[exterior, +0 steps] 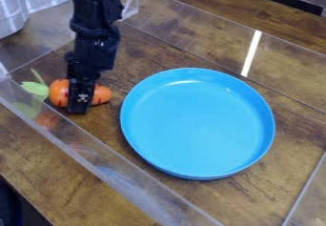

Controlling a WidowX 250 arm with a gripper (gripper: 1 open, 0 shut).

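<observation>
My black gripper (pixel 79 94) reaches down at the left of the camera view, shut on an orange toy carrot (pixel 59 93) with pale green leaves (pixel 36 87) that point left. The carrot sits low, by the wooden surface, and the fingers cover part of it. To its right lies a round blue plate (pixel 197 125), empty.
A clear plastic wall (pixel 118 177) runs diagonally along the lower left, close to the carrot. Bare wood (pixel 192 34) lies free behind the plate, with a white strip (pixel 251 53) on it at the upper right.
</observation>
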